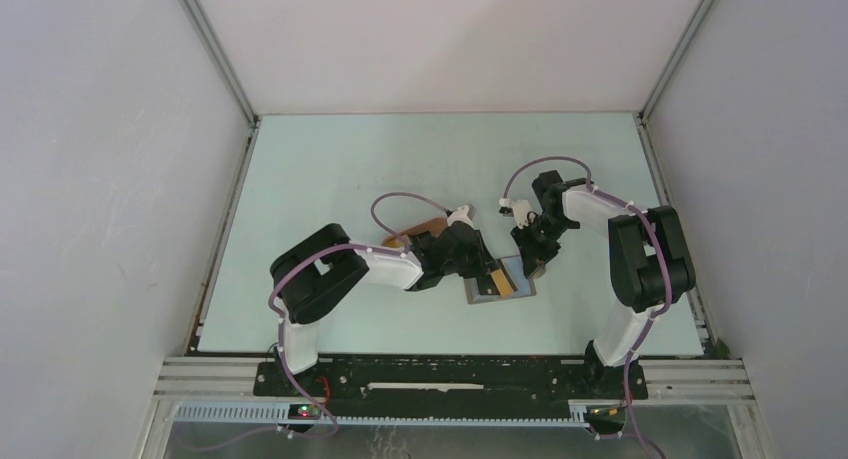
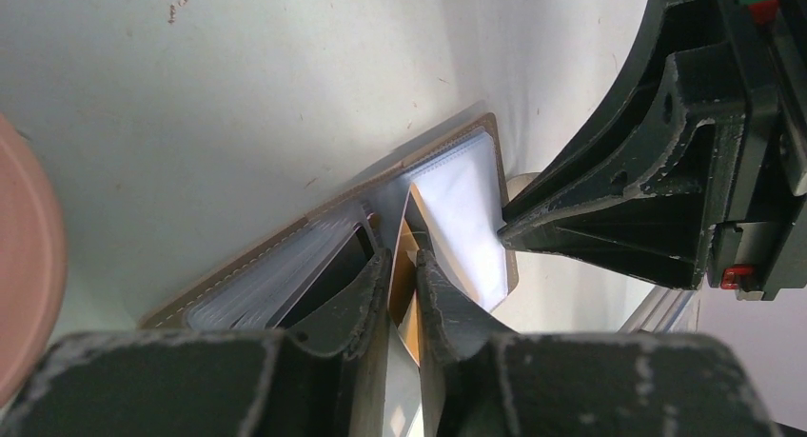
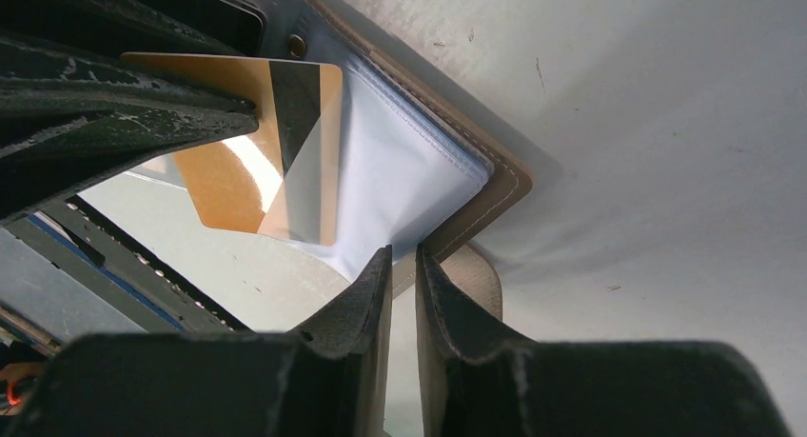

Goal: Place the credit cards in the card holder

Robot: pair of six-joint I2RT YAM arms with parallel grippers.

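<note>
The card holder [image 1: 520,277] lies open on the table, with white and clear sleeves. An orange-and-black card [image 1: 500,284] [image 3: 228,185] stands at its middle. In the left wrist view my left gripper is at that card's edge, its fingertips slightly apart around it; whether they press on it is unclear. My right gripper is shut on the holder's right edge, beside the white sleeve [image 3: 400,170]. The other arm's fingers partly hide the card in the right wrist view.
A pinkish-brown tray [image 2: 24,256] with cards lies just left of the holder, partly under my left arm. The back and left of the table [image 1: 330,159] are clear.
</note>
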